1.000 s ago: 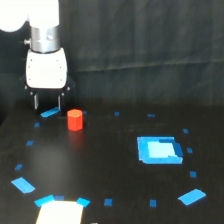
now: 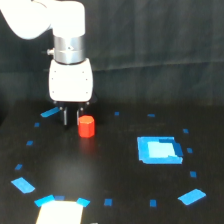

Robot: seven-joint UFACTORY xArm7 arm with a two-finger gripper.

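Note:
A small red block [image 2: 86, 127] sits on the black table, left of centre. My gripper [image 2: 73, 116] is low over the table at the block's left and far side. Its dark fingers blend into the black background, so their gap and any touch with the block are unclear. On the right lies a blue square outline [image 2: 144, 158] with a white patch [image 2: 161, 150] inside it.
Blue tape strips [image 2: 191, 197] and several small blue marks are scattered over the table. A whitish object [image 2: 60, 213] stands at the bottom edge. Between the red block and the blue square the table is mostly clear.
The arm has moved right and down, to beside the red block. The block itself sits slightly farther right and nearer the camera. The blue square looks unchanged.

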